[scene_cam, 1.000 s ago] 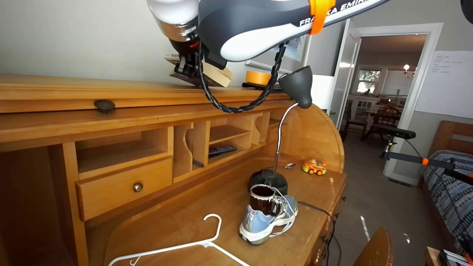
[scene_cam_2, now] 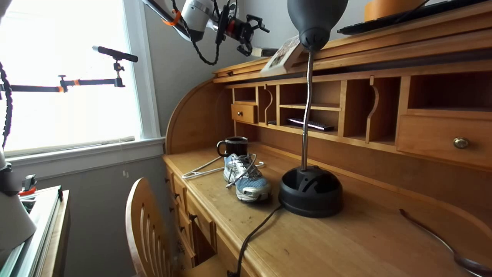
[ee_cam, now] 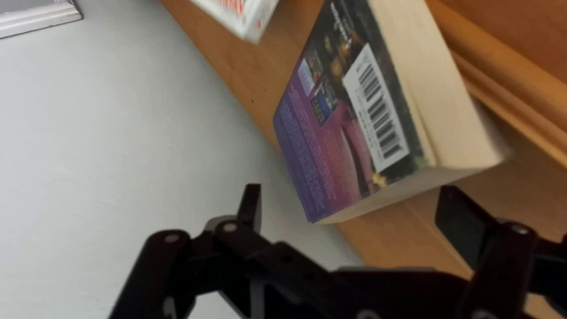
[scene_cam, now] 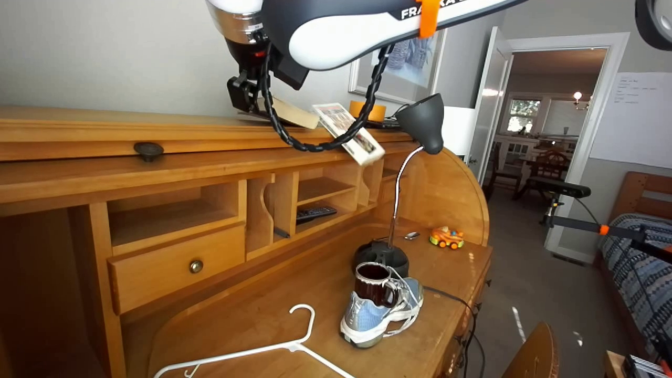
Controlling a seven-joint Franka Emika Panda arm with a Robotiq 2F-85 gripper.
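Note:
A thick paperback with a purple back cover (ee_cam: pixel 329 143) is on the desk's top shelf, its barcode facing the wrist camera. My gripper stands open at the near end of this book, with one black finger (ee_cam: pixel 250 206) on the wall side and nothing clearly held. In exterior view 1 the gripper (scene_cam: pixel 261 91) is above the top shelf, partly covering the paperback (scene_cam: pixel 293 114). A second, pale-covered book (scene_cam: pixel 349 131) leans steeply over the shelf's front edge, its lower end out over the cubbyholes. Only a corner of that pale book (ee_cam: pixel 239 16) enters the wrist view.
An orange round object (scene_cam: pixel 368 111) and a black keyboard-like item (scene_cam_2: pixel 406 17) are further along the top. The lamp head (scene_cam: pixel 423 123) rises near the pale book. Below are a shoe (scene_cam: pixel 384 315), a mug (scene_cam: pixel 373 283) and a white hanger (scene_cam: pixel 293 345).
My gripper has moved left and slightly up in exterior view 1, away from the books it was around. The pale book now tilts over the front edge, and the paperback sits lower.

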